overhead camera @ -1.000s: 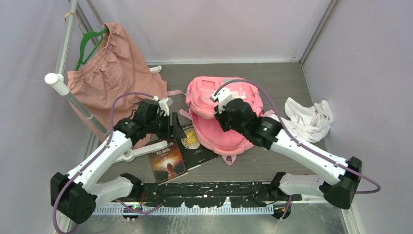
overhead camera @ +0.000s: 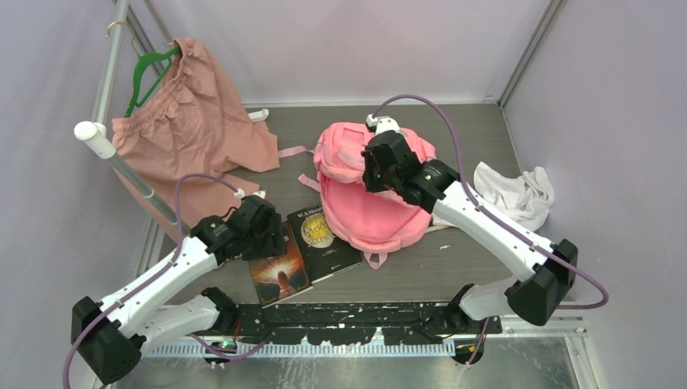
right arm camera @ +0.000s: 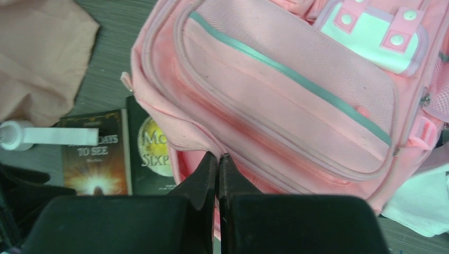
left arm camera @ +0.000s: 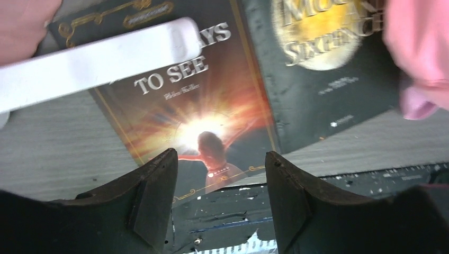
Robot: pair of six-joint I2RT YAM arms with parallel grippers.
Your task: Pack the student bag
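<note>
The pink backpack (overhead camera: 373, 223) lies in the middle; my right gripper is shut on a fold of its upper fabric near the front flap's edge. Two books lie to its left: an orange-dark one (left arm camera: 201, 137) titled "…DAYS TO SEE" and a black one (left arm camera: 339, 90) with a yellow disc, partly beside the backpack. My left gripper hangs over the orange book, fingers apart, with nothing between them.
A pink garment (overhead camera: 194, 121) on a green hanger hangs at the left, beside a white rack bar (left arm camera: 95, 58) reaching over the orange book. A white cloth (overhead camera: 518, 198) lies at the right. Bare floor shows behind the backpack.
My left gripper has moved toward the front-left, over the orange book. My right gripper has moved toward the back and right, and the backpack has shifted slightly toward the back since about a second ago.
</note>
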